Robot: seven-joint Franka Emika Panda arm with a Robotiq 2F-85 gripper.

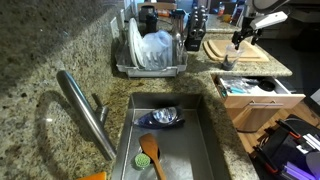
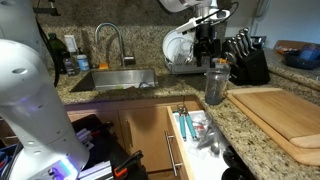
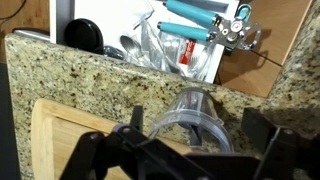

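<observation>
A clear, open-topped container [image 2: 214,90] stands on the granite counter beside the open drawer. From above, in the wrist view, its round rim [image 3: 192,119] shows between my two dark fingers. My gripper is open, and a gap shows on each side of the rim. Exterior view 2 has the gripper [image 2: 217,66] at the container's top. How deep the fingers reach around it is hard to tell.
The open drawer [image 2: 205,145] holds a blue-handled can opener [image 3: 195,18] and other utensils. A wooden cutting board [image 2: 270,112] lies close to the container. Behind are a knife block [image 2: 247,62] and a dish rack [image 1: 152,52]. The sink [image 1: 130,108] is farther off.
</observation>
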